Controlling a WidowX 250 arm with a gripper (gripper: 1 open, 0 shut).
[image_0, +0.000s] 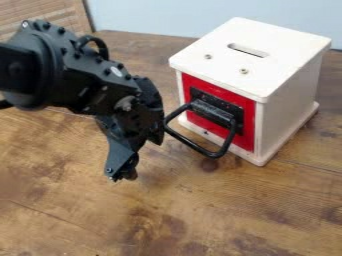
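Note:
A white wooden box (285, 70) with a slot on top stands on the wooden table at the right. Its front has a red panel (195, 82) carrying a black fitting (217, 112), from which a thick black loop (201, 148) sticks out. My black gripper (131, 150) is open and points downward left of the box, beside the loop; I cannot tell if it touches the loop. Nothing shows held between its fingers.
The wooden table (167, 210) is otherwise clear in front and to the right. A light wooden board (40, 10) stands at the back left, before a pale wall.

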